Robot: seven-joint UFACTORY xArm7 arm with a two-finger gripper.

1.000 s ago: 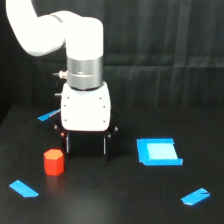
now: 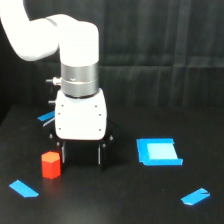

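A red block (image 2: 51, 166) sits on the dark table toward the front left. Close on its right is my gripper (image 2: 82, 155), fingers pointing down and held wide apart, with nothing visible between them. The left finger (image 2: 63, 151) is right beside the block's right side; whether they touch I cannot tell. The block is outside the fingers.
A white square bordered in blue tape (image 2: 160, 152) lies on the table to the right. Strips of blue tape mark the front left (image 2: 23, 188), the front right (image 2: 195, 197) and the back left. Bare table lies between gripper and square.
My gripper has shifted left and slightly lower in the picture, closer to the block. The red block also appears a little further left and lower. The fingers remain open.
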